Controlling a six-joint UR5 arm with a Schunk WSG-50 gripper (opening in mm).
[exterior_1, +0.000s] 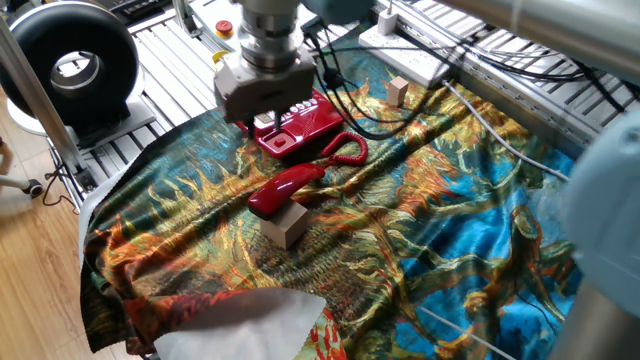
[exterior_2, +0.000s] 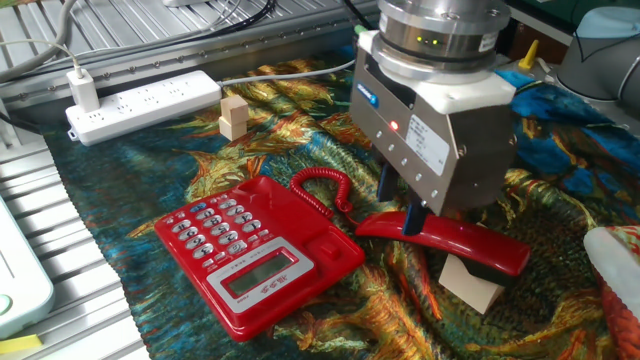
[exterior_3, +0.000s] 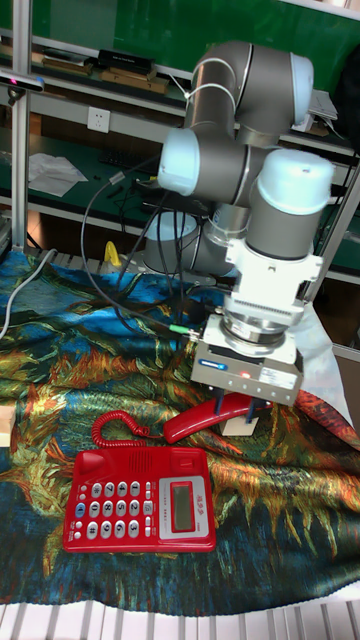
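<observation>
My gripper (exterior_2: 401, 207) hangs in the air with its two dark fingers apart, nothing seen between them. In exterior view 1 it covers part of the red telephone base (exterior_1: 312, 127); in exterior view 2 its fingers overlap the red handset (exterior_2: 455, 237). How high it stands over them is hard to tell. The handset lies off its cradle, one end propped on a wooden block (exterior_2: 468, 287). A coiled red cord (exterior_2: 325, 178) runs from the handset to the base. Keypad (exterior_2: 215, 228) and display (exterior_2: 262, 275) face up on the base.
Two small wooden blocks (exterior_2: 233, 118) are stacked near a white power strip (exterior_2: 150, 108). A wrinkled patterned cloth (exterior_1: 420, 200) covers the table. Loose black cables (exterior_1: 345, 100) hang beside the arm. Open cloth lies right of the handset in exterior view 1.
</observation>
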